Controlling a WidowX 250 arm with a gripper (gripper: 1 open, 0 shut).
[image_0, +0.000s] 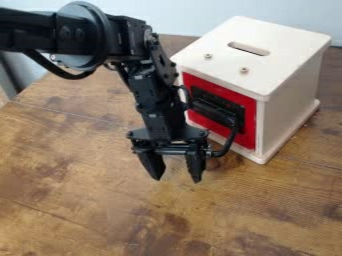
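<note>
My black gripper (173, 168) hangs from the arm in the middle of the camera view, its two fingers pointing down over the wooden table, apart with nothing visible between them. Behind it and to the right stands a pale wooden box (278, 105) with a slot in its top and a red front panel (246, 139). A black part on that panel is partly hidden by the arm and its cable.
The brown table (94, 210) is bare in front and to the left of the arm. A pale wall shows beyond the table's back edge.
</note>
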